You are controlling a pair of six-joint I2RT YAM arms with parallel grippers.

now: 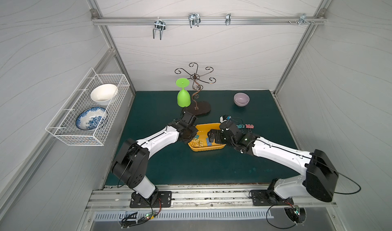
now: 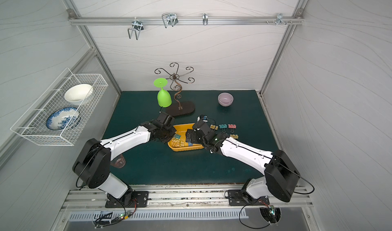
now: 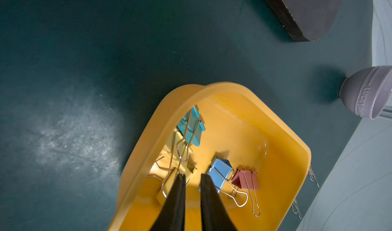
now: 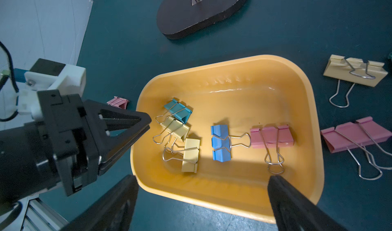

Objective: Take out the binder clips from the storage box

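Observation:
The yellow storage box [image 4: 261,63] holds several binder clips. Along its left side lie a teal clip [image 4: 178,110] and two pale yellow clips. A blue clip [image 4: 221,143] sits mid-box, with a pink clip [image 4: 271,137] to its right. My left gripper hangs over the box's left part, its fingers a narrow gap apart with nothing between them. Above the box my right gripper is open and empty, fingers spread wide.
Outside the box on the right lie a yellow clip [image 4: 355,70] and a pink clip [image 4: 355,135]. Behind stand a dark stand base [image 4: 204,10], a green goblet [image 1: 184,98] and a lilac bowl [image 1: 241,99]. The front of the table is clear except for a brownish cup-like object at the left, by the left arm.

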